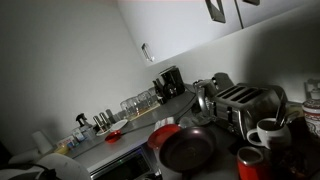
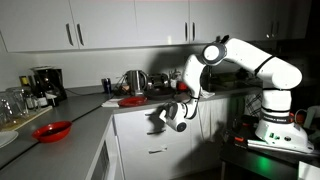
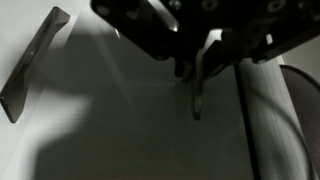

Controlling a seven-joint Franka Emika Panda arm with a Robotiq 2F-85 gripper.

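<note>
My gripper is low at the front of the white drawer unit, just under the countertop edge. Its fingers are shut on a thin, curved dark piece [image 3: 198,92], which looks like a drawer handle; the dark fingers hide most of it. In exterior view 2 the gripper [image 2: 170,121] stands against the upper drawer front [image 2: 135,127]. Below it, the lower drawer handle [image 2: 157,150] is free, and a dark bar handle [image 3: 32,65] shows at the left of the wrist view. Exterior view 1 does not show the fingers.
Above the drawers, the counter holds a dark pan [image 1: 187,150], a toaster [image 1: 243,106], a white mug [image 1: 270,133] and a red tin [image 1: 251,163]. Further along sit a red bowl [image 2: 51,130] and glasses. The floor before the drawers looks clear.
</note>
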